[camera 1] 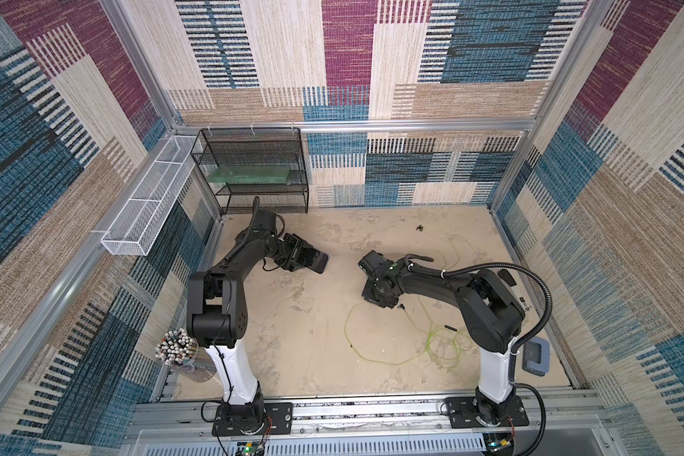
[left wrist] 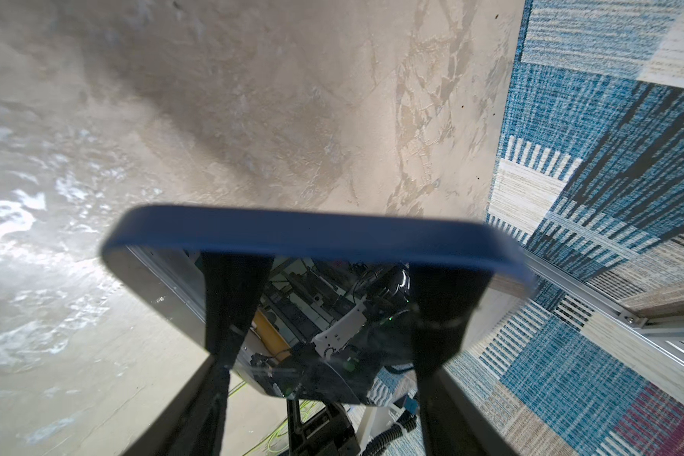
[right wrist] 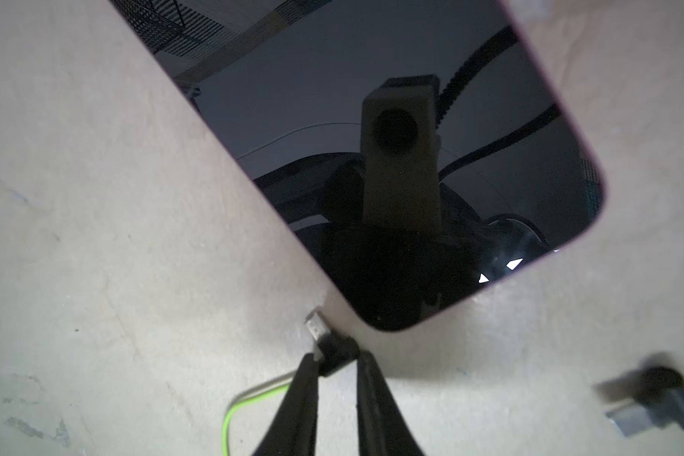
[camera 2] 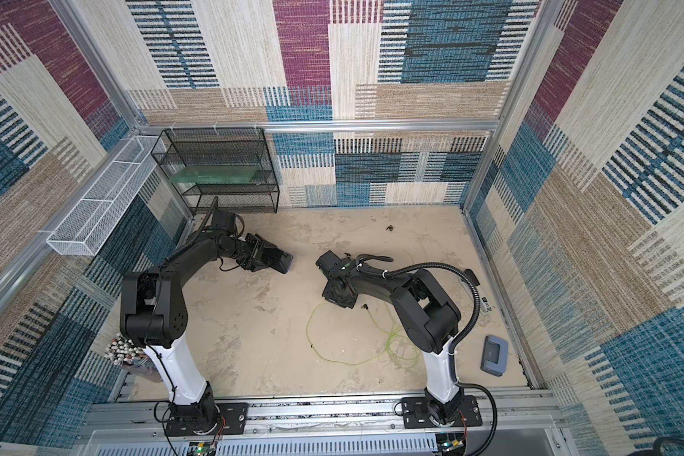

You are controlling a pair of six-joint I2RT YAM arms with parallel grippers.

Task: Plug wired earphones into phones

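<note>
My left gripper (camera 1: 299,257) is shut on a dark phone (camera 1: 317,262), held over the table at left of middle. In the left wrist view that phone shows a blue edge (left wrist: 319,234) and a reflecting screen, a finger on each side. A second dark phone (right wrist: 433,45) lies flat beneath my right gripper, mostly hidden in the top views. Below that phone's corner is a black earphone plug (right wrist: 340,355) with a metal tip and green cable (right wrist: 262,393). The right fingertips stand a little apart right at it; no grip on it shows. Another plug (right wrist: 665,399) lies to the right.
Loops of green cable (camera 1: 387,361) spread across the table's front middle. A grey-blue box (camera 1: 535,357) sits at the right edge. A black wire rack (camera 1: 254,199) stands back left, and a pot of sticks (camera 1: 176,347) at the left front. The table's back middle is mostly clear.
</note>
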